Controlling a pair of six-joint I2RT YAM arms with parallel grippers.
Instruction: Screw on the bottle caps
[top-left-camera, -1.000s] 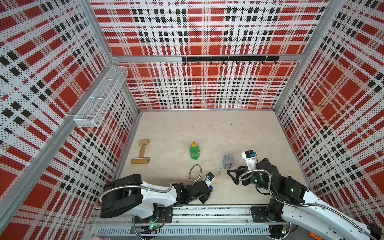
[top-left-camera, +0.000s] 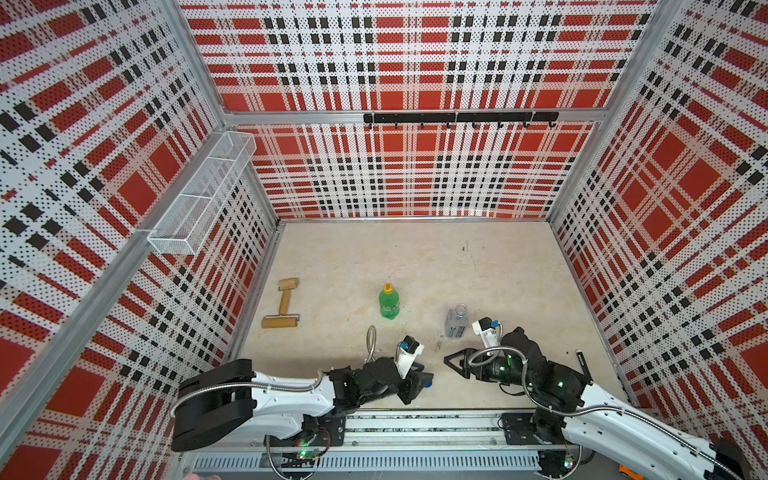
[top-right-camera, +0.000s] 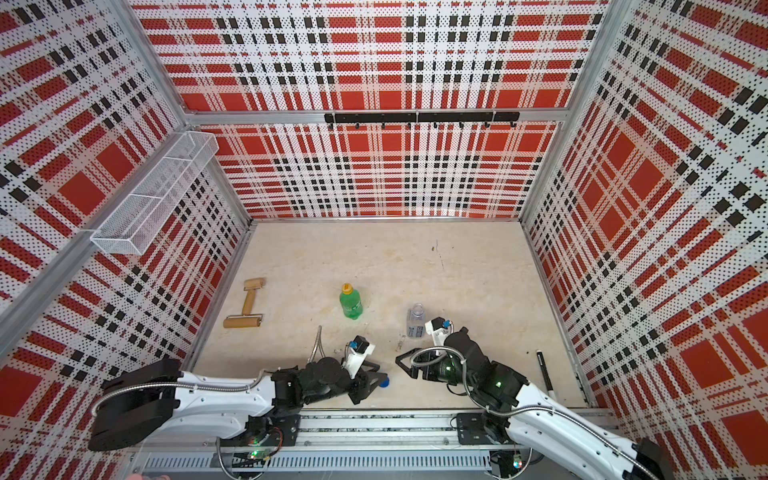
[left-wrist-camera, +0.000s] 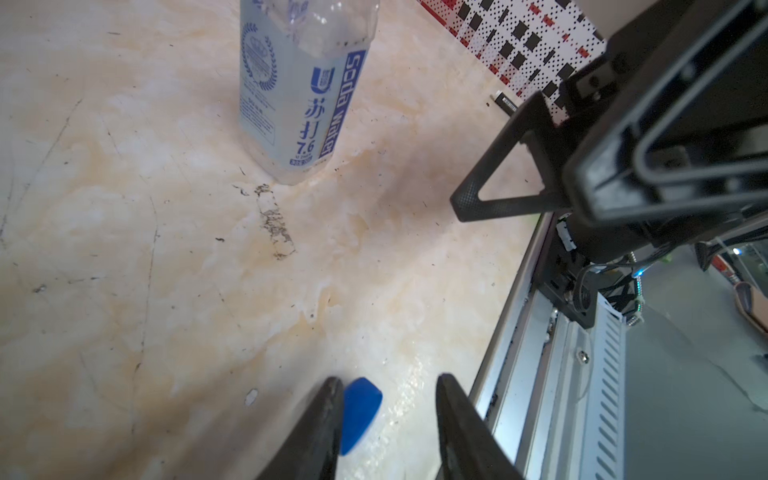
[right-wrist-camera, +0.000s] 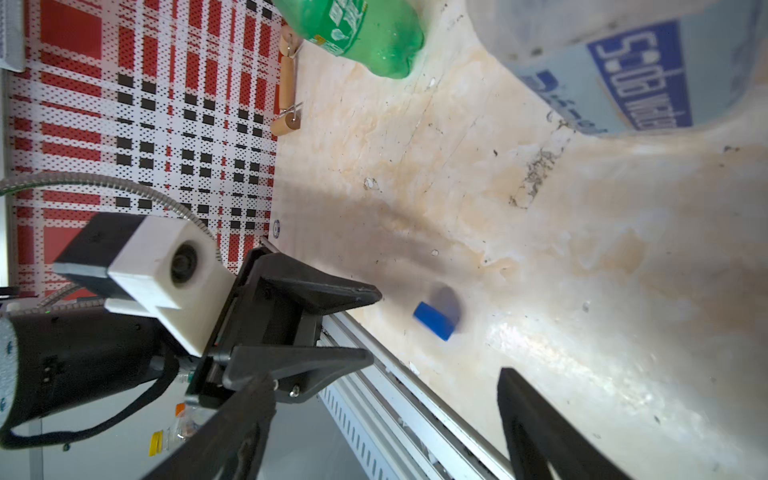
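A blue cap (right-wrist-camera: 434, 321) is just past the fingertips of my left gripper, apart from them in the right wrist view; a shadow lies beside it, and I cannot tell whether it touches the table. In the left wrist view, one finger of the open left gripper partly covers the cap (left-wrist-camera: 360, 412). The clear soda water bottle (top-left-camera: 457, 321) stands upright without a cap, its top out of frame in both wrist views. My right gripper is open and empty, facing the left one across a gap. A green bottle (top-left-camera: 389, 302) wears a yellow cap.
A wooden T-shaped tool (top-left-camera: 281, 305) lies at the left of the table, and a black pen-like item (top-left-camera: 583, 365) at the right. A wire basket (top-left-camera: 204, 196) hangs on the left wall. The back of the table is free; a metal rail (top-left-camera: 432, 417) runs along its front.
The left gripper has opened, and the cap that was at its fingers is now apart from them and nearer the front edge. The right gripper has moved left and slightly toward the front.
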